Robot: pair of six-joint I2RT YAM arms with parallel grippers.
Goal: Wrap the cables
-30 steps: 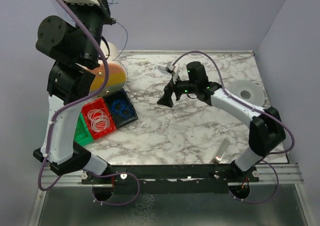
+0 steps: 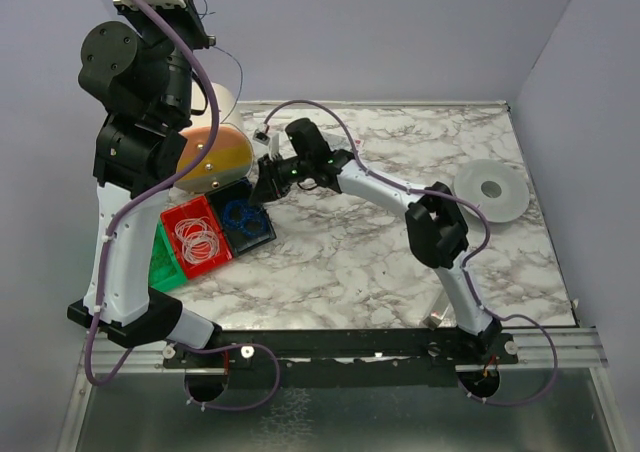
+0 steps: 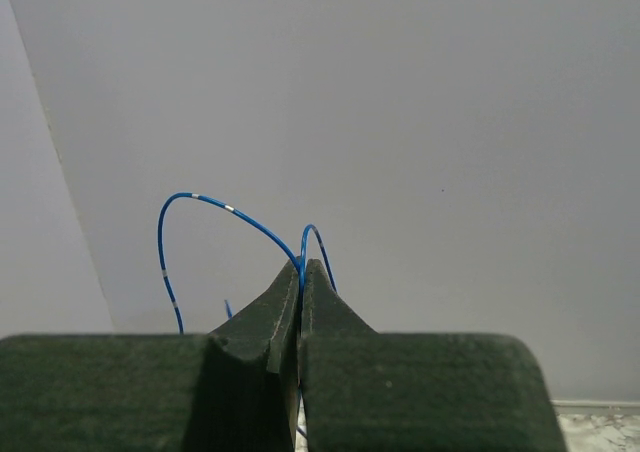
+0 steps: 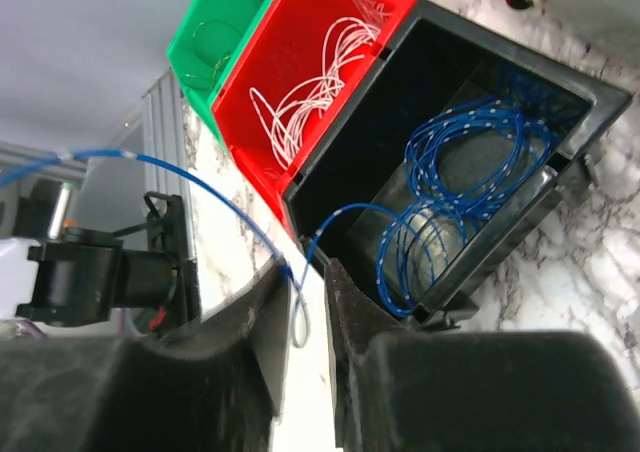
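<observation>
A blue cable (image 3: 232,210) with white marks sits pinched at the tips of my left gripper, raised high at the left in the top view. Its line hangs down toward the black bin (image 2: 257,238), where a blue coil (image 4: 470,162) lies. Over the edge of that bin is my right gripper, fingers part open. In the right wrist view the blue line (image 4: 215,194) dips in a small bend at the gap between its fingertips; whether it touches them cannot be told.
The red bin (image 2: 184,212) with white cable and the green bin (image 2: 163,262) adjoin the black one. An orange-yellow spool-like object (image 2: 225,152) stands behind them. A round white spool (image 2: 478,179) is at the right. The table's middle is mostly free.
My right gripper has travelled left across the table to the black bin's edge. The left arm has shifted slightly left at the top, still shut on the cable.
</observation>
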